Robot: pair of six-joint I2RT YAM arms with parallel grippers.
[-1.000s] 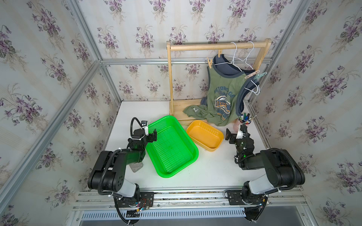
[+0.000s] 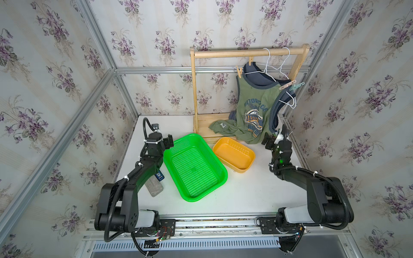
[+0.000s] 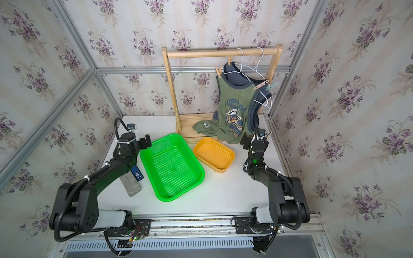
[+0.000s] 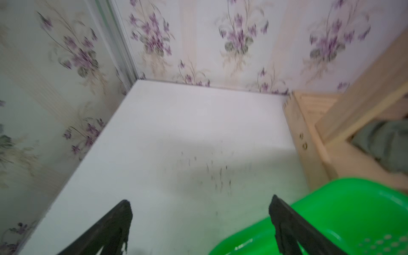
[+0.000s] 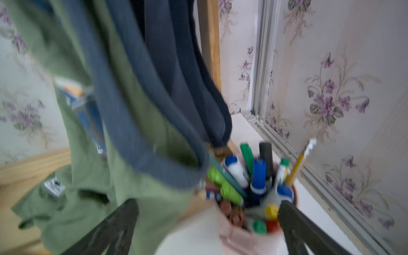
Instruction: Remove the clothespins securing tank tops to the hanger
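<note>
A green tank top with dark trim and a dark blue one hang on white hangers [image 2: 266, 68] at the right of the wooden rack. Wooden clothespins [image 2: 239, 72] sit at their left shoulder, a pale clothespin [image 2: 287, 84] and a mint one [image 2: 296, 86] at the right. My left gripper is open and empty above the table, by the green basket's left rim. My right gripper is open and empty, just in front of the hanging fabric [image 5: 148, 140] and a pen cup.
A green basket [image 2: 167, 167] and a smaller orange tray [image 2: 234, 165] occupy the middle. The pen cup [image 5: 250, 242] stands at back right. A phone [image 3: 136, 172] and grey block [image 3: 131, 185] lie at left. The front right table is clear.
Both arms have moved up and toward the back of the table, the left one also slightly leftward. The garments and clothespins are unchanged.
</note>
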